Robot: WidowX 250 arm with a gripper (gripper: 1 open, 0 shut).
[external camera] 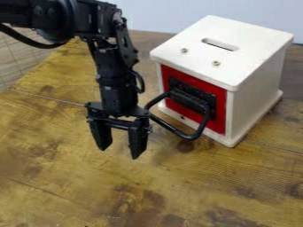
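Note:
My black gripper [119,142] hangs low over the wooden table, fingers open and pointing down, nothing between them. To its right stands a white wooden box [254,97] with a slot and two screws on its sloped top. Its front carries a red panel [217,118] with a black fitting and a black bar handle [190,134] that sticks out toward my gripper, whose fingertips are left of the handle.
The wooden table [142,195] is bare in front and to the left. A pale wall runs behind it, and tiled surface shows past the table's left edge.

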